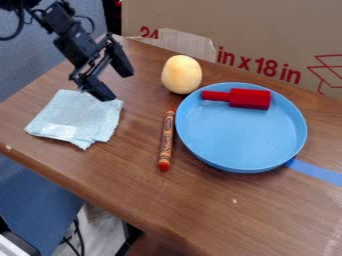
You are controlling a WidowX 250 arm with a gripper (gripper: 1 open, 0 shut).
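My black gripper (110,73) hangs at the upper left, tilted, above the back edge of a folded pale-blue cloth (74,122). Its fingers look apart, with nothing seen between them. A blue plate (241,138) sits at the right, with a red object with a narrow handle (246,97) on its back part. An orange stick with a red end (166,145) lies between cloth and plate. A pale yellow rounded object (182,73) stands behind the stick.
A cardboard box (254,35) closes off the back. Blue tape (318,172) runs right of the plate. The wooden table's (187,215) front area is clear; its left edge drops away beside the cloth.
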